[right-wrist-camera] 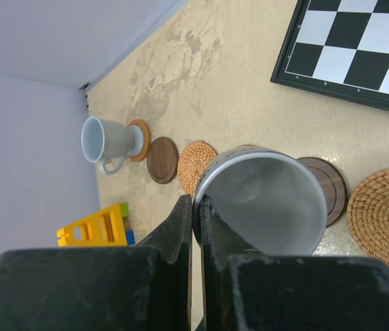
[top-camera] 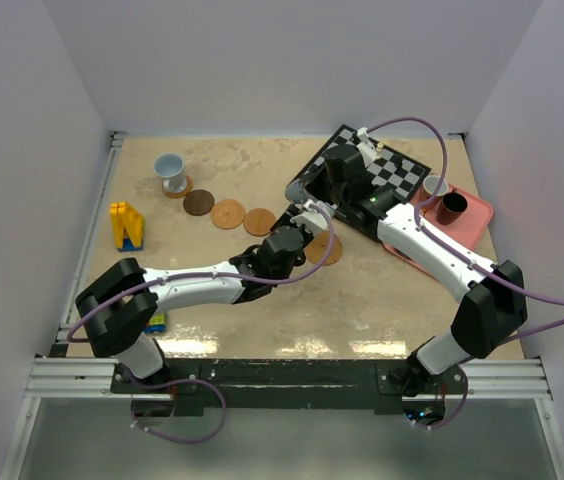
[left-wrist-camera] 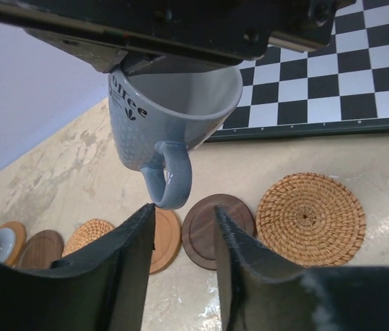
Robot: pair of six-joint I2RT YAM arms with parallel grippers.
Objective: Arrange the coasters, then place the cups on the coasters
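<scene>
A grey-blue cup (left-wrist-camera: 153,110) with a handle hangs in the air over the middle of the table, my right gripper shut on its rim. My left gripper is just below and facing the cup's handle, part open, with nothing between its fingers. Coasters lie beneath: a dark wooden one (left-wrist-camera: 201,245), a woven one (left-wrist-camera: 312,221) to its right, a light wooden one (left-wrist-camera: 167,252) and others further left. In the top view both grippers meet at the middle, partly hiding the cup.
A second cup (top-camera: 170,170) stands on a coaster at back left. A yellow toy (top-camera: 125,222) is at left. A chessboard (top-camera: 397,170) and pink tray (top-camera: 472,220) with cups are at right. The front table is clear except for a small yellow, green and blue object at front left.
</scene>
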